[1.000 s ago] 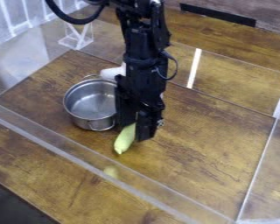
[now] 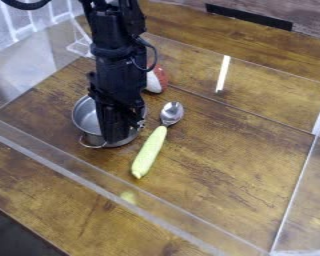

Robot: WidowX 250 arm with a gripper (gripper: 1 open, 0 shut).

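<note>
The black gripper [image 2: 120, 125] reaches down over a small steel pot [image 2: 91, 120] at the left of the camera view, covering much of it. Its fingertips are low at the pot; whether anything is between them is hidden. A pale yellow-green long object [image 2: 149, 153] lies to the right of the pot, with a silver spoon [image 2: 172, 112] just above it. A red and white object [image 2: 155, 81] is partly visible behind the arm.
The wooden table [image 2: 236, 150] is clear on the right and in the front left. Clear low walls border the area. A white strip [image 2: 223, 72] lies toward the back right.
The gripper has moved left from over the yellow-green object to the pot, uncovering that object and the spoon.
</note>
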